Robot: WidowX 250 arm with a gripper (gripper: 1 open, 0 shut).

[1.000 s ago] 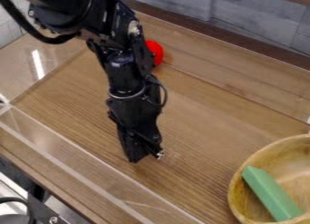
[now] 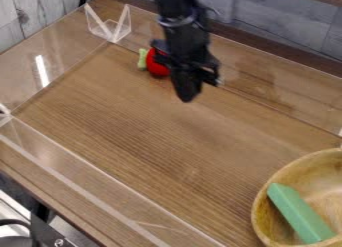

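My black gripper (image 2: 206,89) is over the back middle of the wooden table (image 2: 147,161), shut, with nothing visible between its fingers; it is blurred. A red round object (image 2: 156,67) with a green part lies just left of it, partly hidden behind the arm.
A wooden bowl (image 2: 274,228) at the front right holds a long green object (image 2: 298,213). The middle and left of the table are clear. A wall stands along the back left.
My gripper has moved from the front middle to the back of the table, near the red object. The bowl and green object have not moved.
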